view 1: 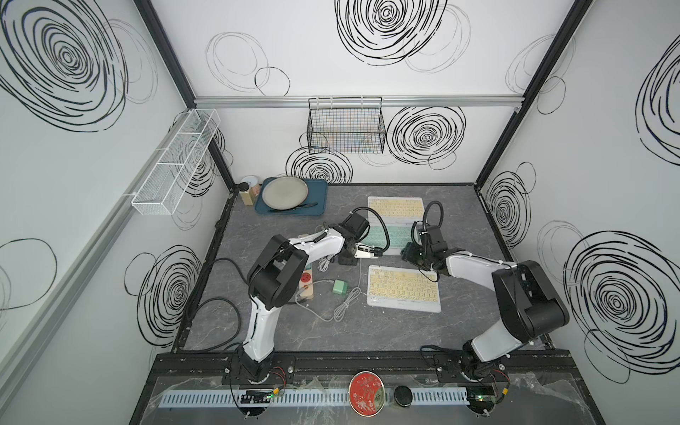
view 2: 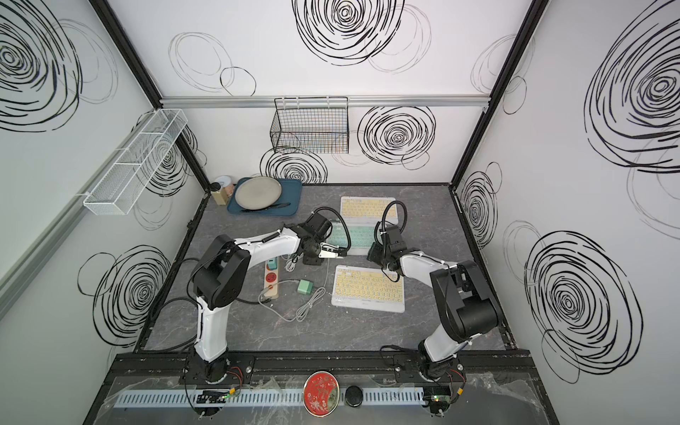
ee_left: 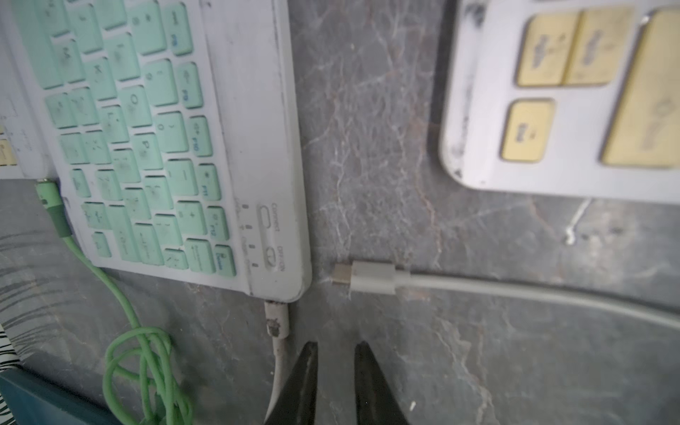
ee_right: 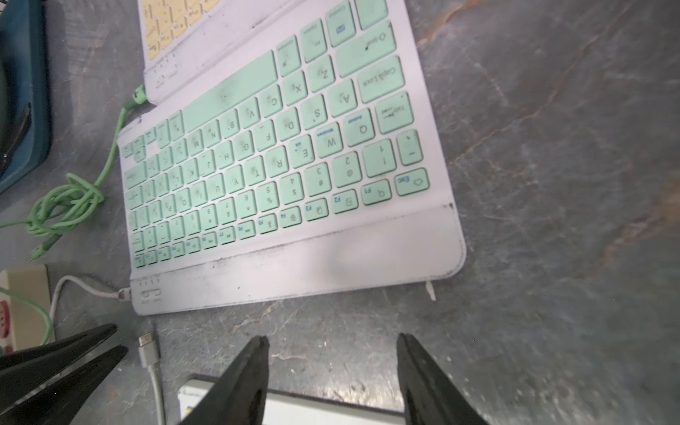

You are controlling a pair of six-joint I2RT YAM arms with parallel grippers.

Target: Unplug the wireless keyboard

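Three white keyboards lie on the table: one with green keys (ee_right: 262, 141), a near one with yellow keys (view 1: 403, 288) and a far one with yellow keys (view 1: 395, 207). A white plug (ee_left: 277, 320) sits in the green keyboard's end. A green plug (ee_left: 48, 193) is at the far keyboard. One loose white connector (ee_left: 372, 277) lies bare on the table between the near and green keyboards. My left gripper hovers beside the white plug, fingers slightly apart and empty. My right gripper is open and empty above the gap between the green and near keyboards.
A power strip (view 1: 306, 283) and a green adapter (view 1: 340, 287) with coiled white cable lie left of the near keyboard. A coiled green cable (ee_right: 69, 205) rests beside the green keyboard. A tray (view 1: 318, 192) with a plate stands at back left. Bare table lies to the right.
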